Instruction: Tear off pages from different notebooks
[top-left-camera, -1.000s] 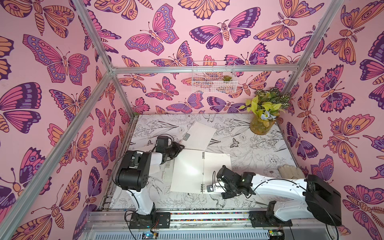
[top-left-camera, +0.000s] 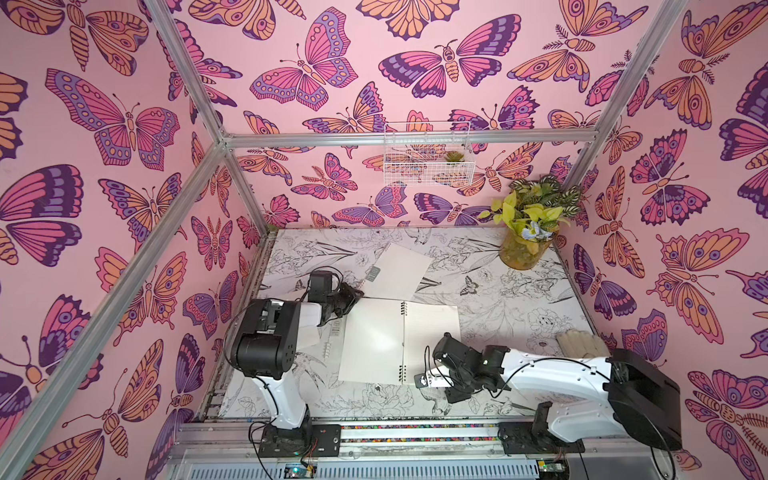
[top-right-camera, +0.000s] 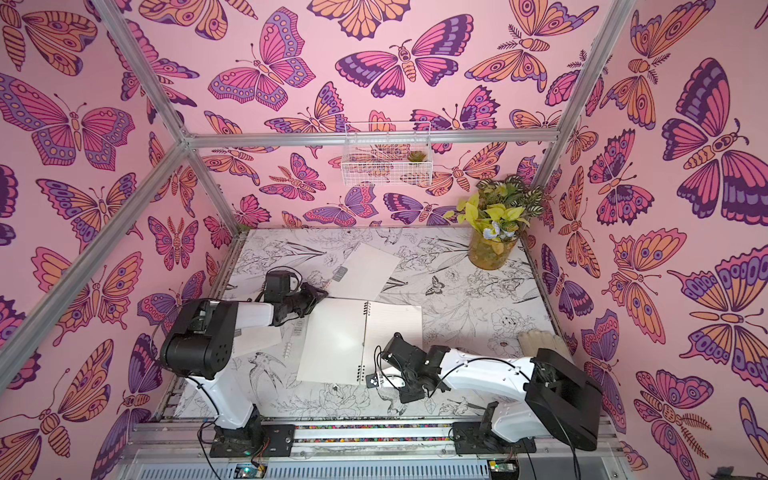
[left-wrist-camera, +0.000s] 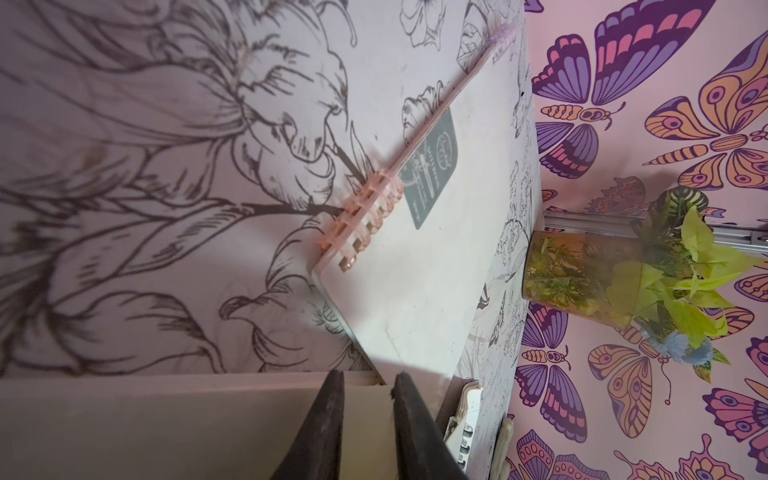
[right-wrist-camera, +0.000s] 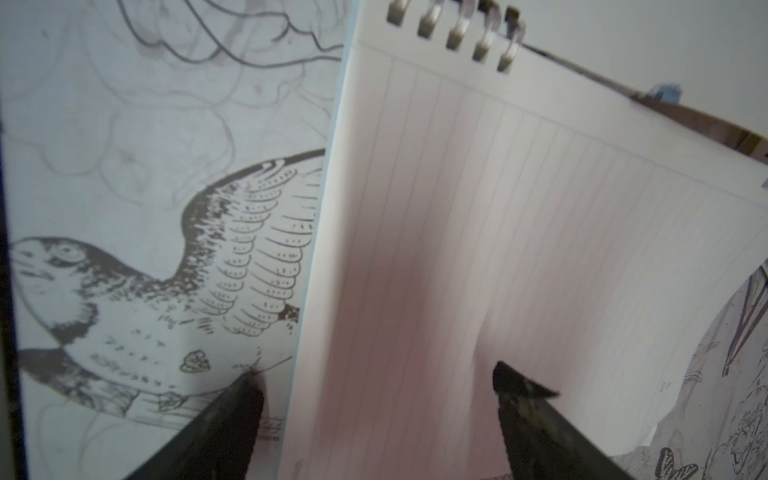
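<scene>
An open spiral notebook lies mid-table, its plain left side (top-left-camera: 372, 344) and its lined right page (top-left-camera: 421, 326) on either side of the wire rings. My left gripper is shut on the pale edge of the plain side, near its far left corner. Over the lined page (right-wrist-camera: 416, 240) my right gripper stands open, low and close to the near end of the rings. In the right wrist view, one finger lies beyond the paper's edge and the other over the page, which has a soft crease. Contact with the paper is unclear.
Behind lies a white notebook (left-wrist-camera: 424, 272) with a grey label and short spiral. Another spiral notebook (top-left-camera: 308, 336) is partly hidden beneath the left arm. A potted plant (top-left-camera: 524, 248) stands back right; pale gloves (top-left-camera: 582, 344) lie at the right edge. Right-centre table is clear.
</scene>
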